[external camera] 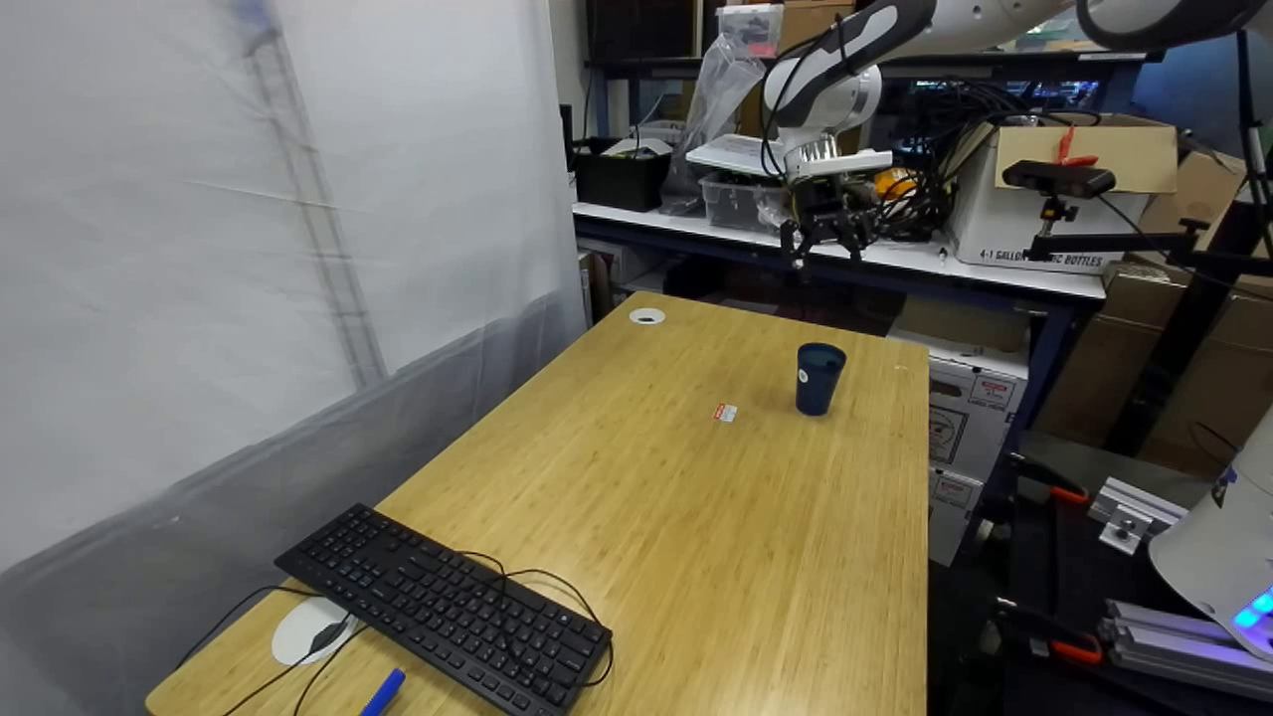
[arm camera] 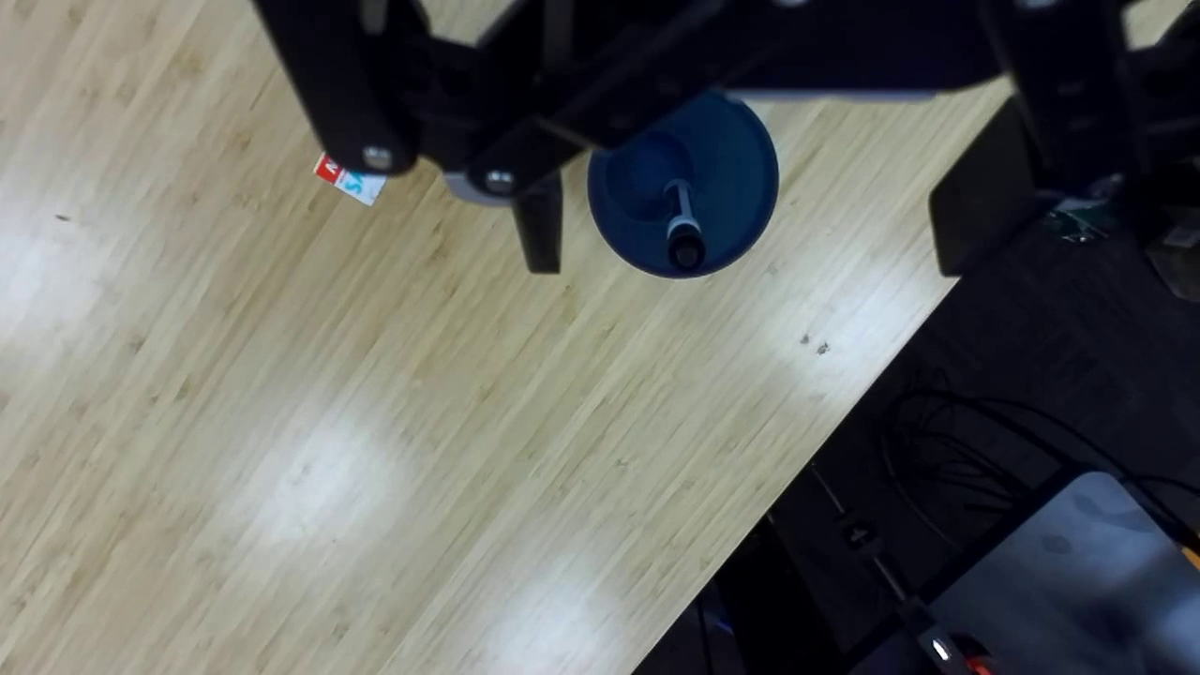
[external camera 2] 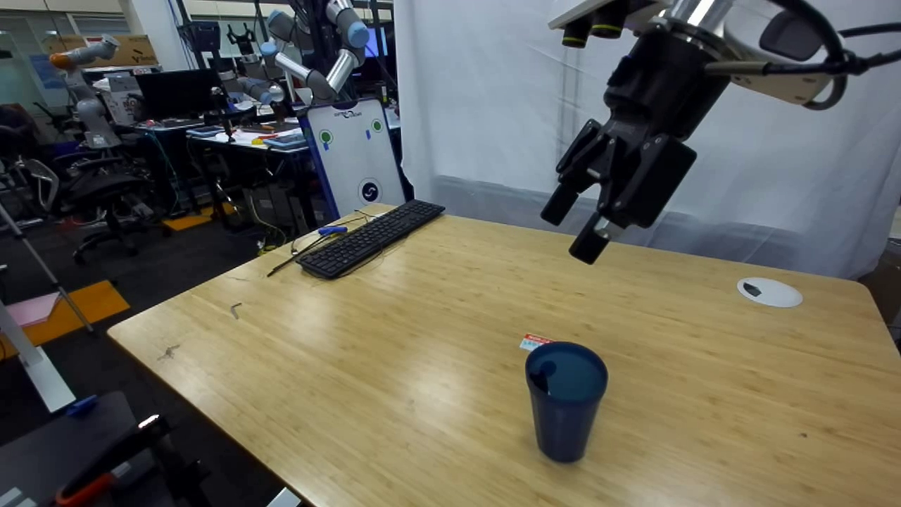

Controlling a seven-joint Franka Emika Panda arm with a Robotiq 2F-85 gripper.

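A dark blue cup (external camera: 818, 384) stands upright near the far right part of the wooden table. Inside it, the wrist view shows a slim marker-like object (arm camera: 683, 225) with a black end, leaning against the wall. My gripper (external camera: 826, 253) hangs in the air above the table's far end, higher than the cup (external camera 2: 564, 414). Its fingers are spread wide in exterior view 2, with nothing held by the gripper (external camera 2: 571, 229). From the wrist, the cup (arm camera: 737, 191) appears between the two fingers, below them and closer to the left one; its upper edge is partly covered by the gripper body.
A red and white label (external camera: 725, 413) lies flat beside the cup. The black keyboard (external camera: 454, 609), its cable and a blue pen (external camera: 384, 692) occupy the near left. Most of the table (external camera: 764, 537) between is bare. A loaded shelf (external camera: 1014, 272) stands behind the far edge.
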